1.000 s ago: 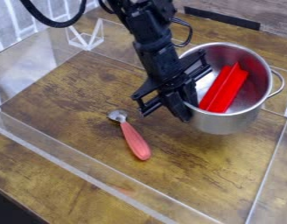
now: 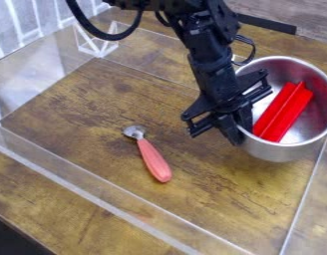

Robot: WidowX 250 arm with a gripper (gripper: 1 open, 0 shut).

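My black gripper (image 2: 230, 118) is at the near left rim of a steel pot (image 2: 291, 143) on the right of the camera view, its fingers shut on that rim as far as shows. A red block-like object (image 2: 283, 112) lies inside the pot. A spoon with a pink handle (image 2: 153, 159) lies on the wooden table to the left of the pot.
The wooden table (image 2: 73, 129) is otherwise clear at the left and front. Transparent edging (image 2: 13, 20) and a white fixture stand at the back left. A darker wooden edge runs along the back right.
The gripper and the pot with the red object have moved slightly to the right. The spoon has stayed where it was.
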